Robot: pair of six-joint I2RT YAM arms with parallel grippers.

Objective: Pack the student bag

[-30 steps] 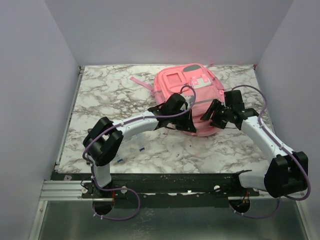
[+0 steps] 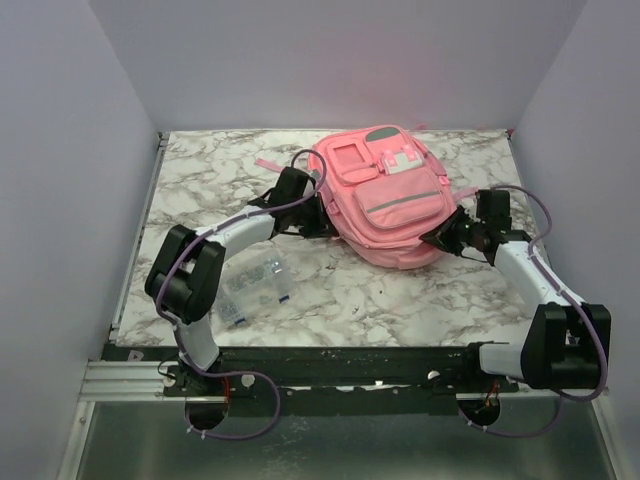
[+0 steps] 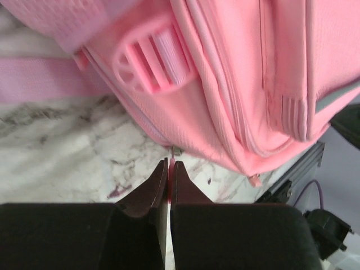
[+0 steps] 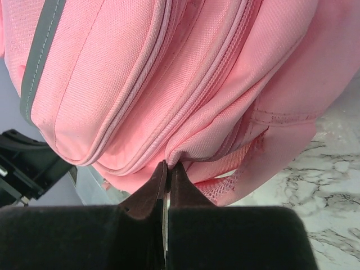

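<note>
The pink bag (image 2: 365,165) lies flat at the back of the table, its front pockets facing up. At its left lower edge, my left gripper (image 2: 328,234) is shut on a thin pink pull tab (image 3: 171,171), which hangs from a small metal zipper slider (image 3: 176,151) at the bag's seam. My right gripper (image 2: 424,239) is shut at the bag's lower right edge. Gathered pink fabric (image 4: 194,138) meets its fingertips; whether any cloth is pinched between them I cannot tell. Beside the right fingertips a gap shows below the fold. The bag's inside is mostly hidden.
A transparent case (image 2: 252,290) with blue corner pieces lies at the front left, partly behind the left arm. A pink strap (image 2: 268,164) sticks out left of the bag. Bare marble tabletop (image 2: 370,310) lies in front of the bag.
Along the bag's lower edge, my left gripper has travelled left, away from the right one. My right gripper has shifted slightly right and down, and its fingers have come together.
</note>
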